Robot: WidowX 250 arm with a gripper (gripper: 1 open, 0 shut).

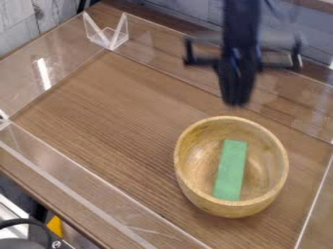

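Observation:
A round wooden bowl [196, 175] stands on the table [104, 126] at the lower right, with a green rectangular block [232, 171] lying inside it. Above and behind the bowl is my gripper [237, 92], a dark, heavily blurred shape in the upper right. Its fingers are too blurred to make out, and nothing shows hanging from it.
A clear plastic V-shaped object [108, 31] stands at the back left. The left and middle of the wooden table are clear. Dark cables lie beyond the table's edge at the bottom left.

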